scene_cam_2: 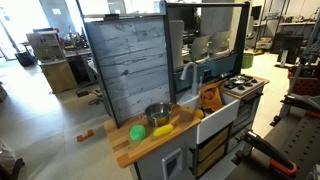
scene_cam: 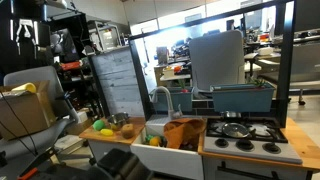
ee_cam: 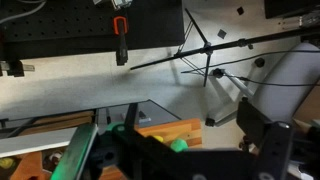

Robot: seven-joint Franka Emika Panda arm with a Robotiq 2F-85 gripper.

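Note:
In the wrist view my gripper stands open, its two dark fingers wide apart with nothing seen between them. Past them lies the counter edge, with a green object [ee_cam: 180,145] partly covered. On the wooden counter are a silver pot [scene_cam_2: 159,113], a green round item [scene_cam_2: 137,132] and a yellow item [scene_cam_2: 163,130]. An orange-brown cloth [scene_cam: 184,132] lies in the white sink [scene_cam: 160,160], beside small yellow and green things. A pan [scene_cam: 235,130] rests on the stove [scene_cam: 262,140]. Where the gripper is cannot be made out in the exterior views.
A grey faucet [scene_cam: 165,99] rises behind the sink, and a blue-green rack [scene_cam: 243,99] stands behind the stove. Grey wall panels [scene_cam_2: 131,75] back the counter. The wrist view also shows a dark table [ee_cam: 60,30], an orange-and-black tool [ee_cam: 121,25] and a thin-legged stand [ee_cam: 207,48].

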